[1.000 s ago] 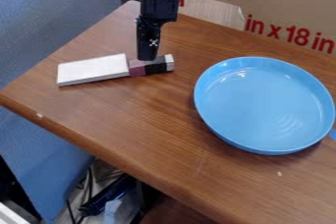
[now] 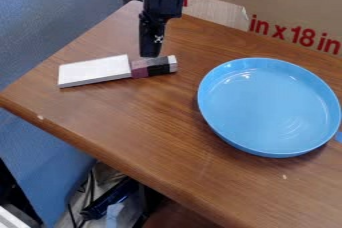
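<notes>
My black gripper point(image 2: 152, 47) hangs at the top centre, pointing down just above a long white box point(image 2: 94, 71) with a dark pinkish band and pale end, lying flat on the wooden table. Whether the fingers are open or shut is too small to tell; the box rests on the table beneath them. A blue round plate point(image 2: 267, 107) sits to the right.
The wooden table point(image 2: 160, 142) has bare room in front and between box and plate. A cardboard box point(image 2: 274, 2) with red print stands behind. The table's left edge drops to clutter and blue fabric point(image 2: 40, 152).
</notes>
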